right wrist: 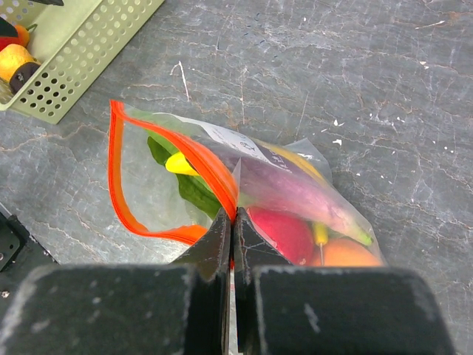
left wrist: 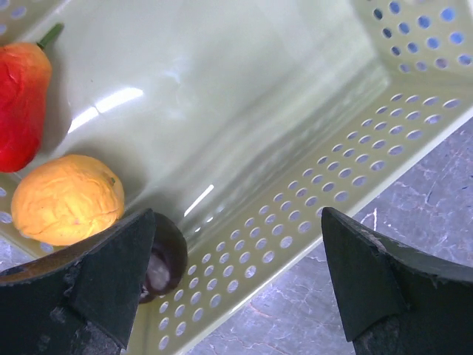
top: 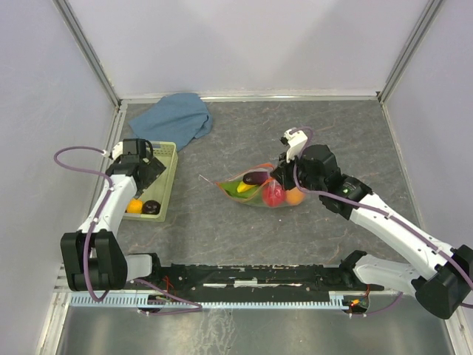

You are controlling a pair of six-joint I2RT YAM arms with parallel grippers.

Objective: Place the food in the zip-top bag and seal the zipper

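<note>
The zip top bag [right wrist: 295, 185], clear with an orange zipper edge [right wrist: 117, 170], lies mid-table with its mouth gaping toward the left. Inside it are a red item [right wrist: 284, 233], an orange one [right wrist: 344, 253], a yellow one [right wrist: 180, 164] and green food. My right gripper is shut at the orange rim, which runs in between its fingertips. Over the basket [left wrist: 251, 244] my left gripper stands open, nothing between its fingers. In that basket lie a red pepper [left wrist: 22, 103], an orange-yellow piece [left wrist: 70, 200] and a dark purple one [left wrist: 166, 259].
A blue cloth [top: 171, 118] lies at the back left, behind the basket. Between basket and bag the grey table [top: 194, 222] is clear, as is the back right. Walls enclose the sides and back.
</note>
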